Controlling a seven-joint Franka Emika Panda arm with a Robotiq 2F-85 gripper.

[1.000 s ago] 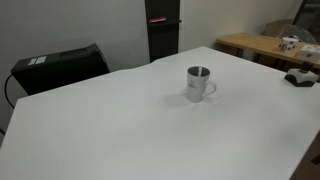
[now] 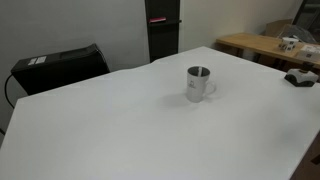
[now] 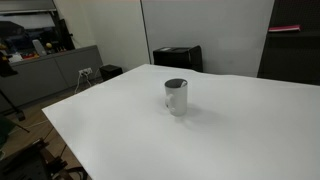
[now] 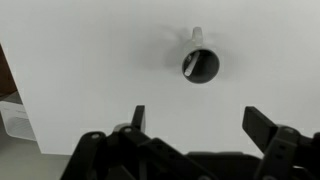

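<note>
A white mug [image 2: 198,84] stands upright on the white table [image 2: 110,130], its handle toward the right in exterior view 1. In exterior view 2 the same mug [image 3: 176,98] is near the middle of the tabletop. From above, the wrist view shows the dark inside of the mug [image 4: 205,69], with a slim white object [image 4: 191,65] leaning in it. My gripper is open, its fingers wide apart and nothing between them. The mug lies beyond the fingertips, apart from them and roughly centred across the gap.
Behind the table stands a black case [image 2: 60,69]. A wooden table [image 2: 255,43] with small items is at the far right. The white tabletop around the mug is clear; its edge and a pale bin [image 4: 17,118] show at left in the wrist view.
</note>
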